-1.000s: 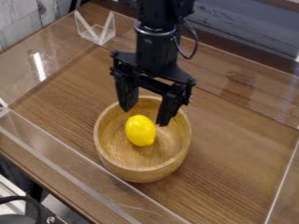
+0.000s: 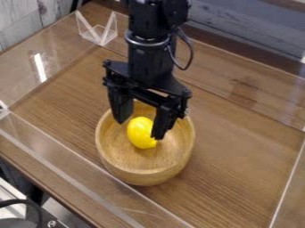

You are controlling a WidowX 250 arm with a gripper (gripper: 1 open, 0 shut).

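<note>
A yellow object (image 2: 142,133), rounded in shape, lies in a tan round bowl (image 2: 148,170) in the middle of the wooden table. My black gripper (image 2: 146,107) hangs over the back of the bowl, just above the yellow object, with its two dark fingers spread apart to left and right and nothing visible held between them.
Bare wooden table (image 2: 238,134) surrounds the bowl, with free room at the right and left. Clear plastic edges stand at the upper left and far left. A black cable (image 2: 30,203) lies at the lower left corner.
My gripper has shifted slightly left and down over the bowl. The bowl and yellow object look unmoved.
</note>
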